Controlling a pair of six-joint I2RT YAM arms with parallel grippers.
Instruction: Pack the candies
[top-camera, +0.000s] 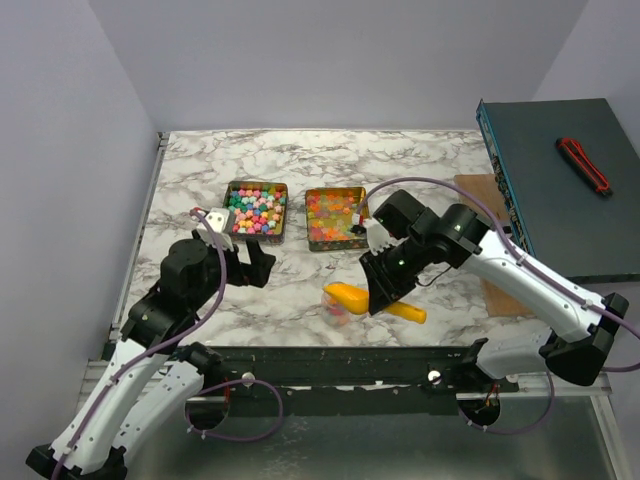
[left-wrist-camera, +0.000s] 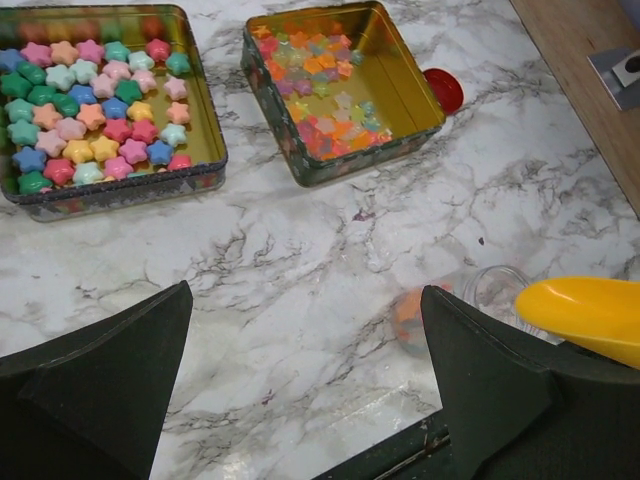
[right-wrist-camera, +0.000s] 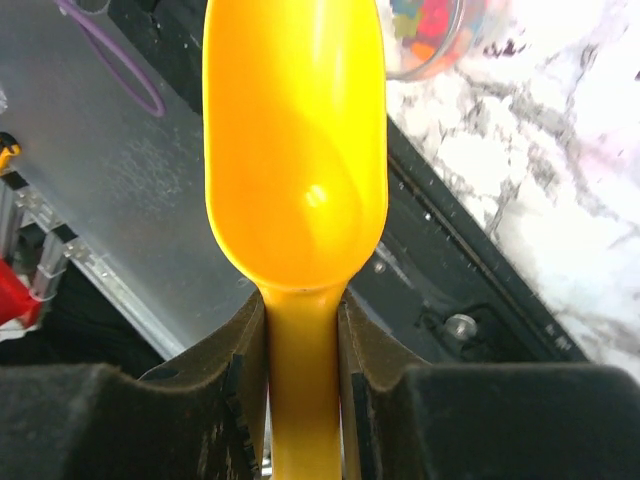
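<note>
A yellow scoop (right-wrist-camera: 300, 160) is clamped by its handle in my right gripper, its bowl empty in the right wrist view. Below and beside the bowl stands a clear jar (left-wrist-camera: 495, 290) with some colourful candies at its bottom, partly covered by the scoop in the top view (top-camera: 335, 312). Opaque star candies (left-wrist-camera: 100, 110) lie in the left tin (left-wrist-camera: 130, 198). Translucent candies (left-wrist-camera: 325, 75) are spread in the right tin (left-wrist-camera: 350, 165). My left gripper hangs over the marble, open and empty, in front of the left tin.
A red round lid (left-wrist-camera: 443, 90) lies against the right tin's side. At the right are a wooden board (top-camera: 483, 190) and a dark raised panel (top-camera: 560, 230) bearing a red cutter (top-camera: 584, 166). Marble, bare but for the clear jar (top-camera: 300, 285), lies between tins and table edge.
</note>
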